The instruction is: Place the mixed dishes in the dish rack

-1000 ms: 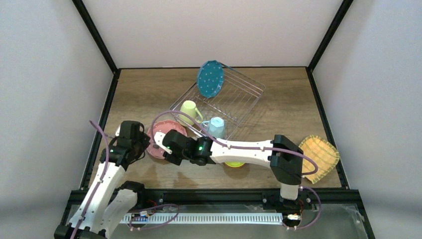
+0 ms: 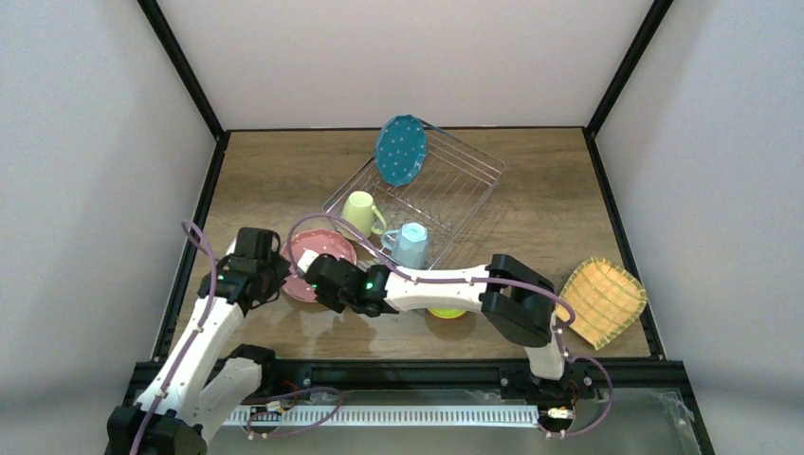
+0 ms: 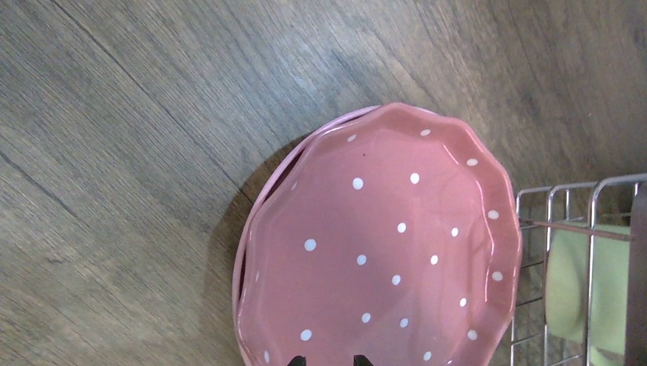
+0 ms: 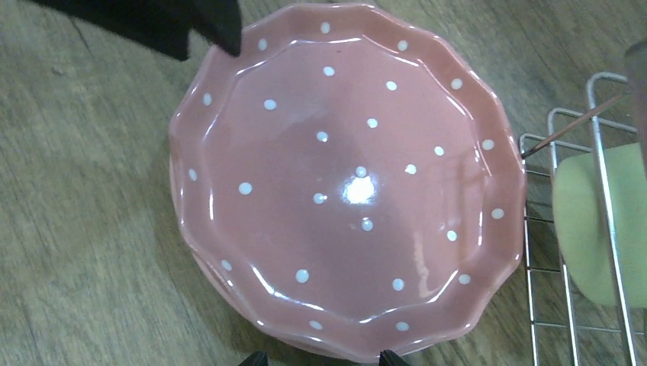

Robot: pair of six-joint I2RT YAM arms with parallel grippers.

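Observation:
A pink plate with white dots (image 2: 324,244) lies on the table left of the wire dish rack (image 2: 451,194). The left wrist view shows a second pink rim (image 3: 238,278) beneath the plate (image 3: 381,229). My left gripper is at the plate's left side, its fingertips apart; the right wrist view shows its black fingers (image 4: 217,27) over the rim. Open, my right gripper is at the plate's near edge. In the rack are a blue dotted plate (image 2: 400,152), a green mug (image 2: 359,210) and a light blue mug (image 2: 411,248).
Under the right forearm, a yellow dish (image 2: 446,313) is mostly hidden. A yellow checked cloth piece (image 2: 603,301) lies at the far right. Bare table (image 2: 540,190) stretches right of the rack, whose wire side stands close to the pink plate.
My left gripper has shifted slightly right, towards the plate. The right arm has drawn somewhat left. The plates and mugs stay where they were.

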